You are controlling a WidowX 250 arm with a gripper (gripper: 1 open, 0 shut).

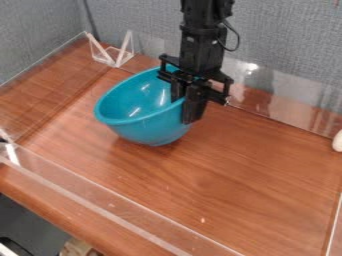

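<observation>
A glossy turquoise bowl (142,118) hangs tilted over the wooden table (227,190) in the middle-left of the camera view. My black gripper (187,92) comes down from the top and is shut on the bowl's right rim. Its fingertips are partly hidden against the bowl.
A clear plastic bracket (112,52) is at the back left against the grey wall. A small white object (337,141) sits at the right edge. A clear strip runs along the table's edges. The front and right of the table are otherwise bare.
</observation>
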